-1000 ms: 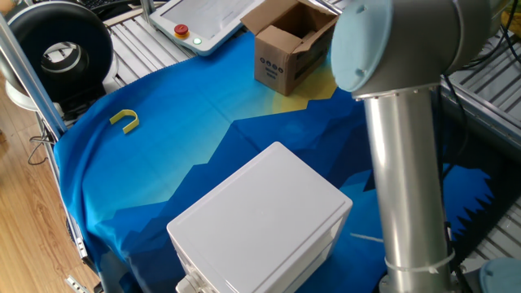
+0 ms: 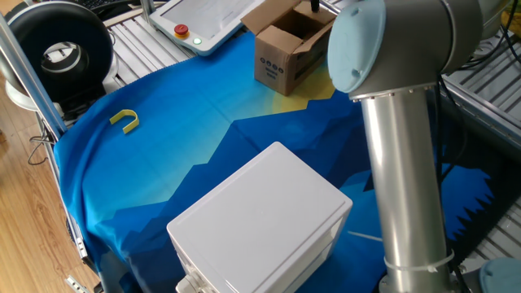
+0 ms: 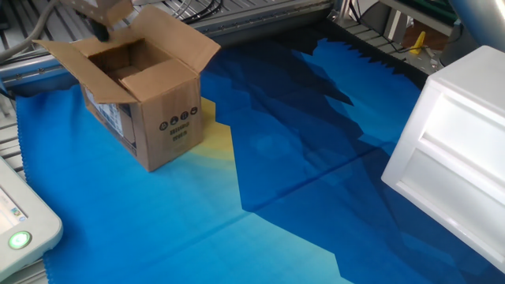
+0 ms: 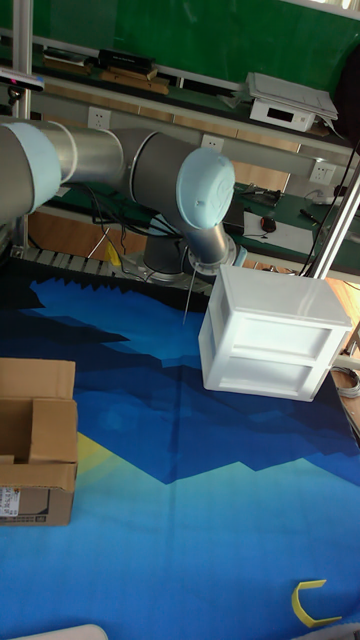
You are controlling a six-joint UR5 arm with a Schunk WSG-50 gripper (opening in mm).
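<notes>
An open cardboard box (image 2: 291, 50) stands at the back of the blue cloth, its flaps spread. Over its opening, in exterior view 2, hangs the lower end of my gripper (image 3: 100, 31), cut by the top edge; a dark tip shows, and how its fingers stand cannot be made out. Exterior view 3 shows the box (image 4: 53, 493) at the left, with the gripper out of frame. A white drawer unit (image 2: 262, 213) sits near the front in exterior view 1. The yellow curved piece (image 2: 125, 121) lies alone on the cloth.
My arm (image 2: 403, 179) fills the right side of exterior view 1. A tablet with a red button (image 2: 181, 31) lies at the back, and a black round object (image 2: 61, 57) stands beyond the cloth's left edge. Mid-cloth is clear.
My arm has shifted slightly left from where it was about a second ago. A dark tip now shows above the box at the top edge. The objects have stayed put.
</notes>
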